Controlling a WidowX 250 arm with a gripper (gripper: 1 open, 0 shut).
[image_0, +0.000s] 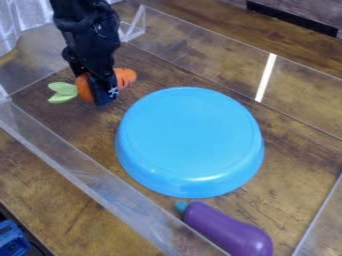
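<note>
My black gripper (96, 84) reaches down at the upper left of the camera view, shut on an orange toy carrot (123, 76) with pale green leaves (63, 92), which lies level at or just above the wooden floor. The fingers hide the carrot's middle.
An upturned light blue round dish or lid (190, 140) fills the centre. A purple toy eggplant (227, 230) lies below it at the lower right. Clear walls edge the workspace. Bare wood is free at the right and lower left. Something blue (11, 241) sits outside at the lower left corner.
</note>
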